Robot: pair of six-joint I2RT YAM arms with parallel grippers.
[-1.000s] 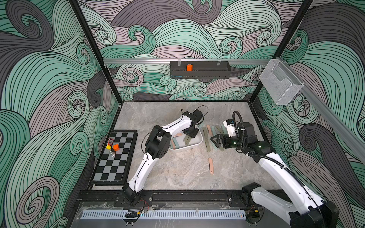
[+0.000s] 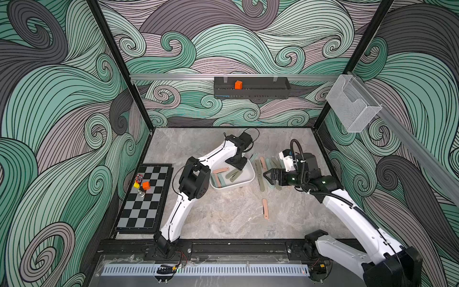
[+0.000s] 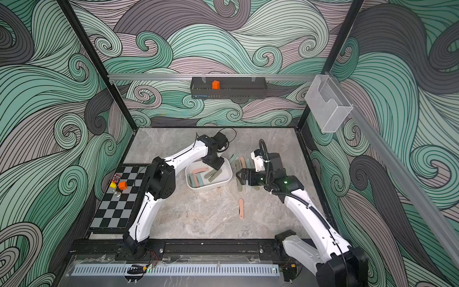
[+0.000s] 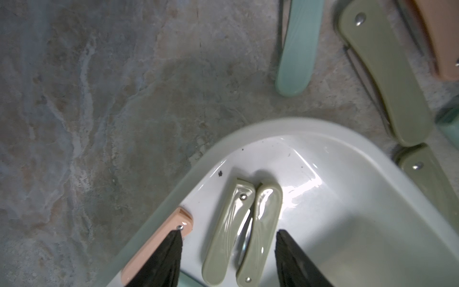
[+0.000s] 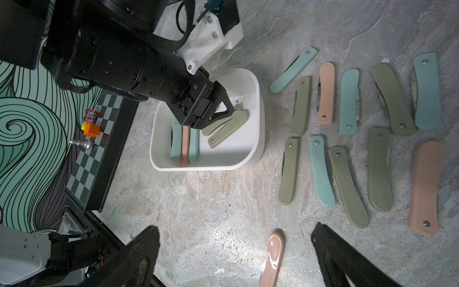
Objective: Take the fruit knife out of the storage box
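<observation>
The white storage box (image 5: 205, 168) stands on the table, holding several folding fruit knives. Two olive-green knives (image 4: 260, 229) lie side by side inside it; a pink knife (image 4: 155, 246) rests near its wall, and teal and pink knives fill its left end. My left gripper is over the box, fingers apart, with the green pair showing below and between its fingers. Nothing is visibly gripped. To the right, above the table, my right gripper hangs open and empty, its fingers (image 5: 138, 251) wide apart.
Several green, teal and pink knives (image 5: 353, 181) lie in rows right of the box. One pink knife (image 2: 265, 209) sits alone in front of them. A checkered board (image 2: 145, 197) with small objects is at the far left. Bare table lies in front of the box.
My left gripper has shifted slightly left and toward the back, over the box. The right arm has barely moved.
</observation>
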